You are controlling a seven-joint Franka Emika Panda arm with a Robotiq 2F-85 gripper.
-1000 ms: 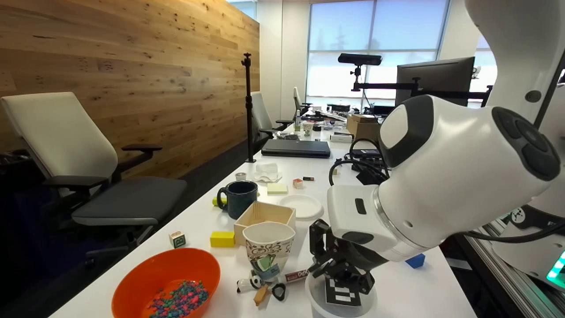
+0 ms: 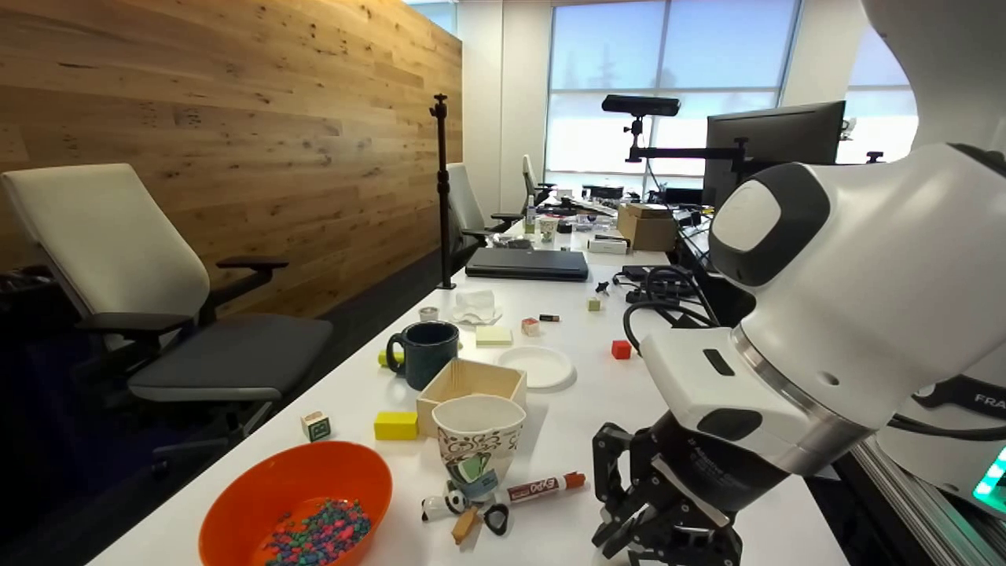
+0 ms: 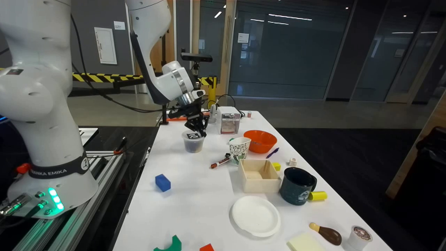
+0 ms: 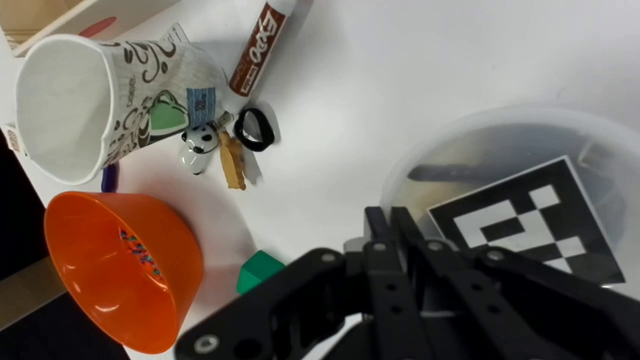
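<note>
A translucent round tub with a black-and-white square tag on top is at the far end of the table in exterior view 2. My gripper is shut on its rim, the fingertips meeting at the tub's near edge in the wrist view. In exterior view 2 the gripper reaches down to the tub's right edge. Exterior view 1 shows the gripper low at the frame's bottom, where the tub is out of sight. Whether the tub's base touches the table, I cannot tell.
Beside the tub are an Expo marker, an upright paper cup, small toys and a green block. An orange bowl holds small coloured pieces. Near a wooden box are a dark mug and white plate.
My gripper and the tub have moved toward exterior view 1's bottom edge and away from the box.
</note>
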